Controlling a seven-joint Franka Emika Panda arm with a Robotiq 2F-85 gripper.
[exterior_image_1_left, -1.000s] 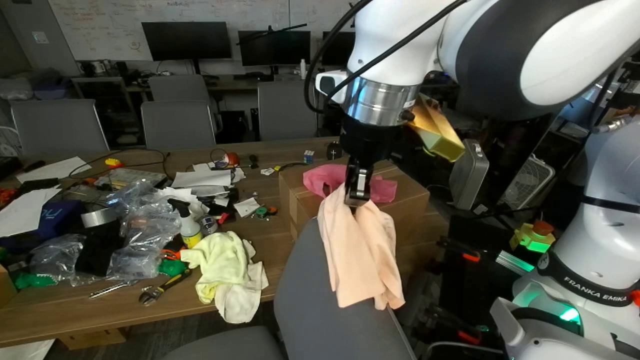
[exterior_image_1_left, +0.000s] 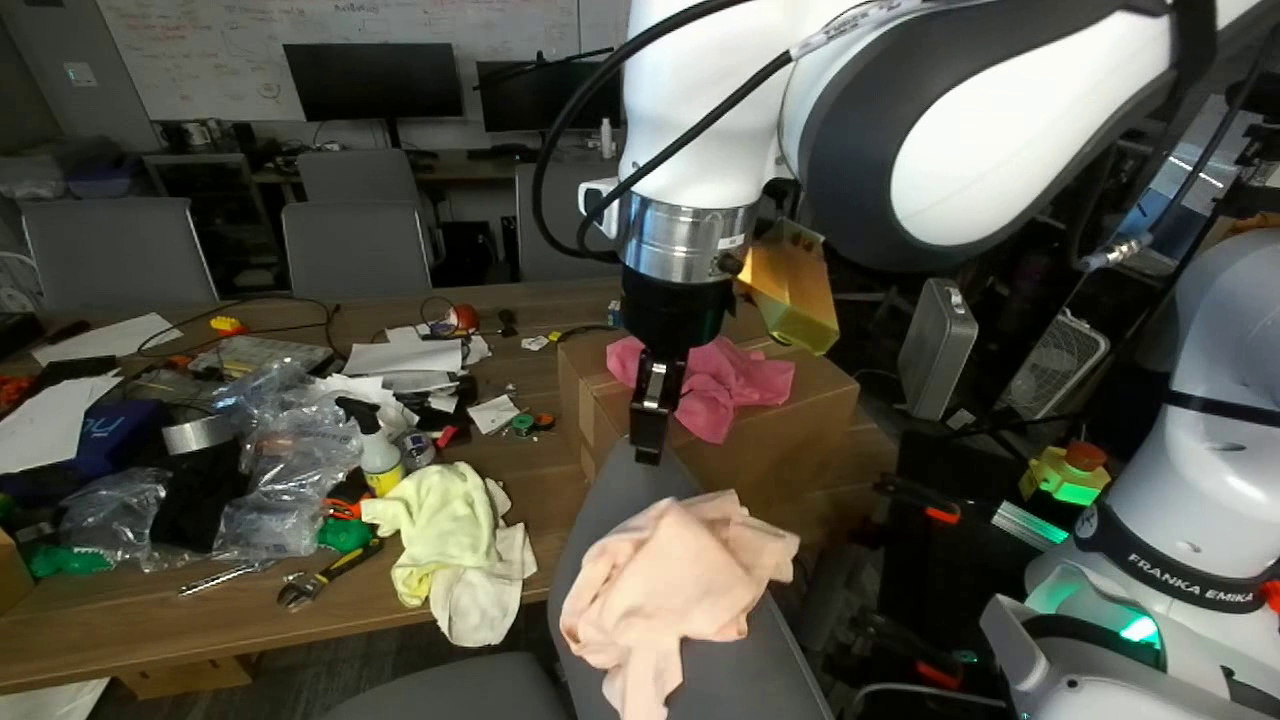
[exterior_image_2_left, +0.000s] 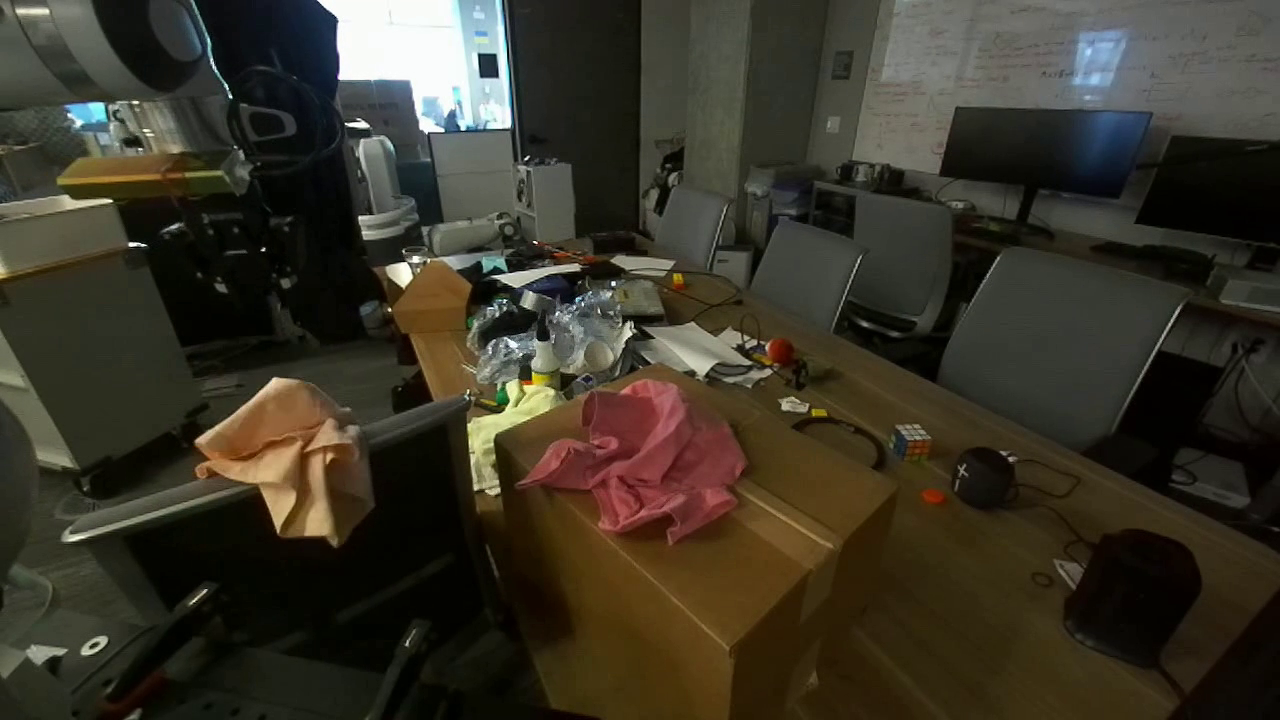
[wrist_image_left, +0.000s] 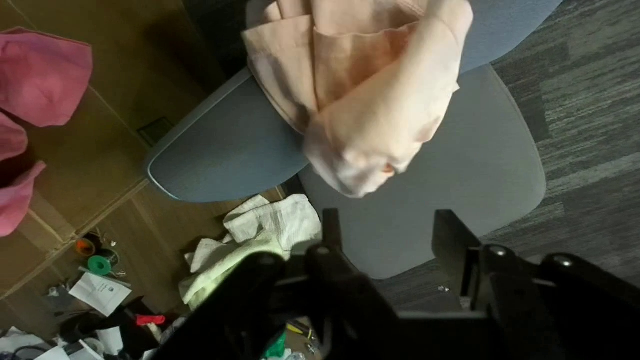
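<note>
A peach cloth (exterior_image_1_left: 678, 582) lies crumpled over the top of the grey chair's backrest (exterior_image_1_left: 624, 492), with one end hanging down. Exterior view 2 also shows the cloth (exterior_image_2_left: 292, 456) draped on the chair. My gripper (exterior_image_1_left: 649, 454) hangs above the chair, clear of the cloth. In the wrist view its fingers (wrist_image_left: 447, 234) stand apart with nothing held between them, so the gripper is open. A pink cloth (exterior_image_2_left: 654, 456) rests on the cardboard box (exterior_image_2_left: 636, 588). On the table's near edge lies a pale yellow and white cloth (exterior_image_1_left: 450, 534).
The wooden table (exterior_image_1_left: 528, 480) is cluttered on its left with plastic wrap (exterior_image_1_left: 282, 444), a spray bottle (exterior_image_1_left: 378, 450) and a wrench (exterior_image_1_left: 318, 582). The box stands close beside the chair. The base of my own arm (exterior_image_1_left: 1224, 456) is at the right.
The gripper has opened and let go of the peach cloth, which has dropped from hanging beneath it onto the chair's backrest. The arm has shifted left and somewhat lower in exterior view 1.
</note>
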